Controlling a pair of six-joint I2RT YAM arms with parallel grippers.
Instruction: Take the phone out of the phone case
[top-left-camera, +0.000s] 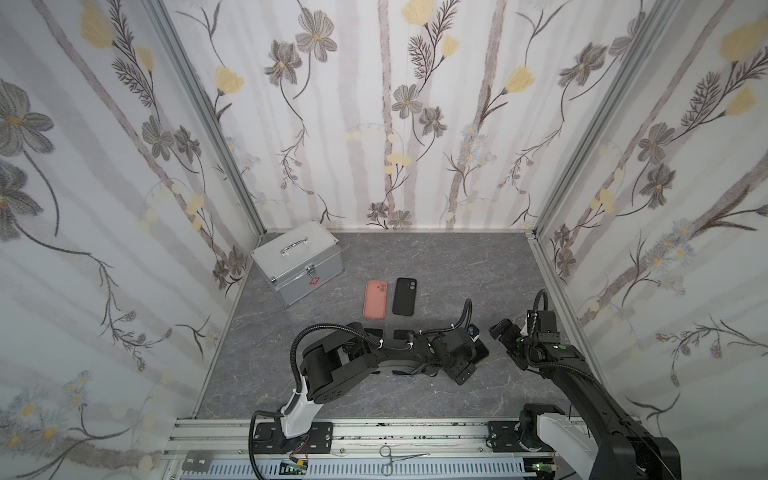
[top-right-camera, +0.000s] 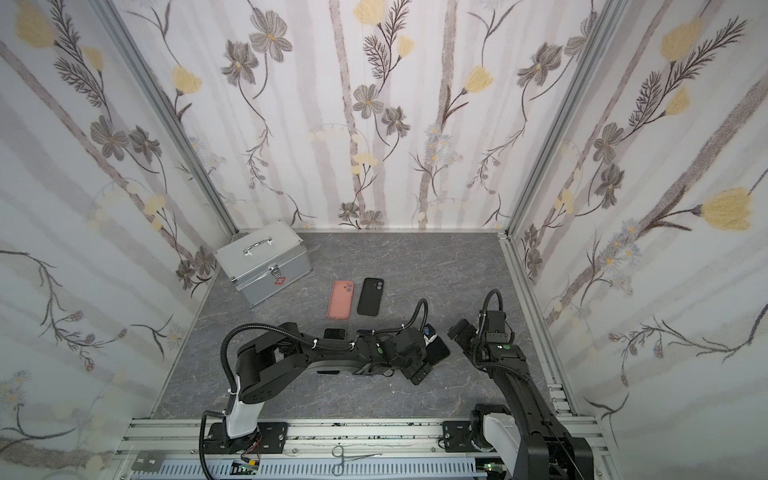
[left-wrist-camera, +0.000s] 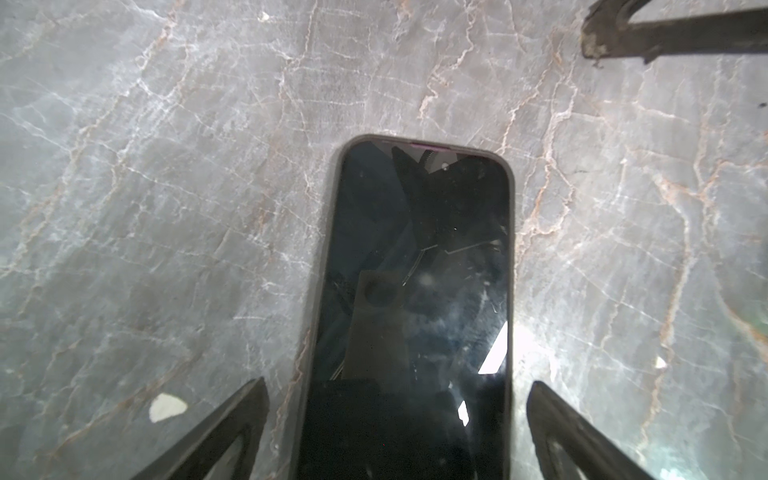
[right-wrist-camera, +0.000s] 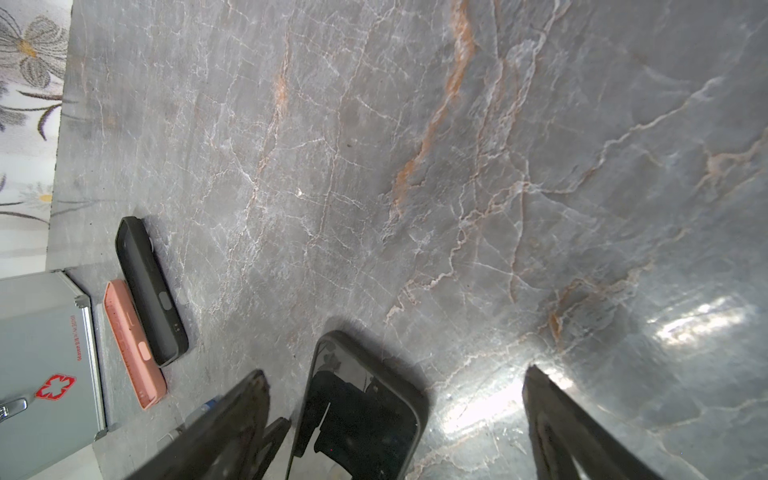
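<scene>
A dark-screened phone (left-wrist-camera: 412, 304) lies face up on the table between the fingertips of my open left gripper, which is low over it. My open right gripper points at the table from the right; beyond its fingertips, the top end of a phone (right-wrist-camera: 364, 400) with a dark rim shows in the right wrist view. An empty-looking black case (top-left-camera: 405, 296) and a pink case (top-left-camera: 375, 299) lie side by side behind the arms. Parts of the phones are hidden by the left arm in the top views.
A silver metal box (top-left-camera: 297, 268) stands at the back left. The back right of the grey table (top-left-camera: 472, 264) is clear. Scissors (top-left-camera: 392, 462) lie on the front rail, outside the work surface.
</scene>
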